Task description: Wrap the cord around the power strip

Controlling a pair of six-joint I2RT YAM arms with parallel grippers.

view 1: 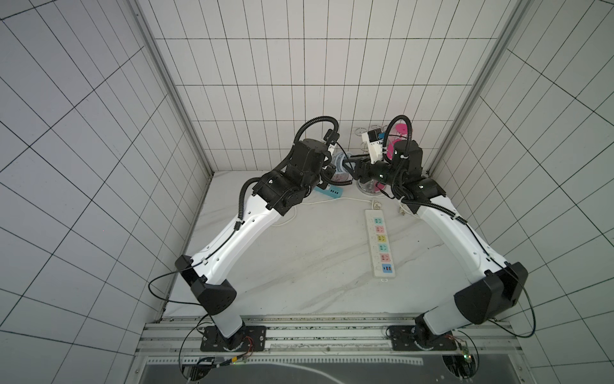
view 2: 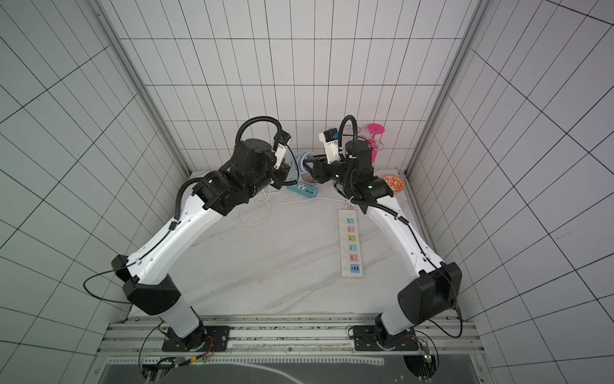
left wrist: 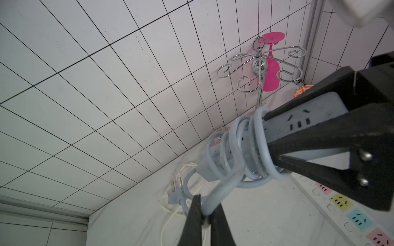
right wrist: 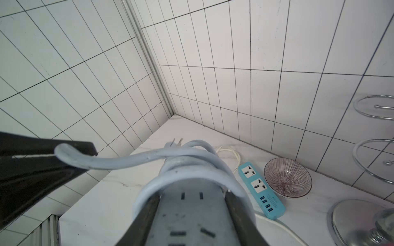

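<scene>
A light grey-blue power strip (right wrist: 190, 211) with cord (left wrist: 259, 139) wound in several loops around it is held aloft by my right gripper (view 2: 311, 165), shut on its socket end. In the left wrist view the plug (left wrist: 174, 196) hangs beyond the loops. My left gripper is shut on the cord's straight length, which runs from the loops down to its fingertips; in the right wrist view that length reaches left to the dark fingers. The two grippers face each other over the back of the table.
A white power strip (view 1: 380, 242) lies at the right of the table, a blue one (right wrist: 261, 190) at the back beside a bowl (right wrist: 287, 177). A metal stand (left wrist: 259, 65) and pink object (left wrist: 271, 78) stand at the back right. The front middle is clear.
</scene>
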